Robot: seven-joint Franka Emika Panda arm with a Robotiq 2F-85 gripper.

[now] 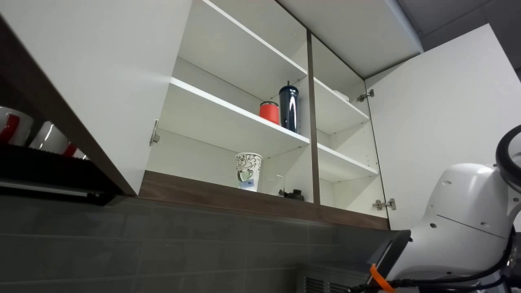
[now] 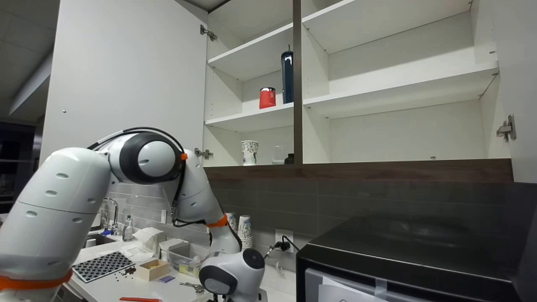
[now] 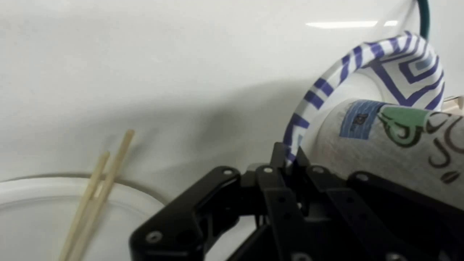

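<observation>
In the wrist view my gripper is shut on the rim of a white paper bowl [image 3: 319,93] with a blue-purple geometric pattern. Inside the bowl rests a paper cup [image 3: 387,143] lying on its side, printed with a green design and a blue patch. The cup moves with the bowl, and its far part runs out of the picture at the right. Below them is a glossy white surface [image 3: 152,65]. Neither exterior view shows the gripper or the bowl; only the arm [image 2: 151,158] appears there.
Wooden chopsticks [image 3: 102,187] lie across a white plate [image 3: 39,191] at lower left. A dark microwave-like appliance [image 2: 402,246] stands right of the arm. The open cabinet holds a red tumbler [image 2: 267,98], a dark bottle [image 2: 287,75] and a paper cup [image 2: 249,152].
</observation>
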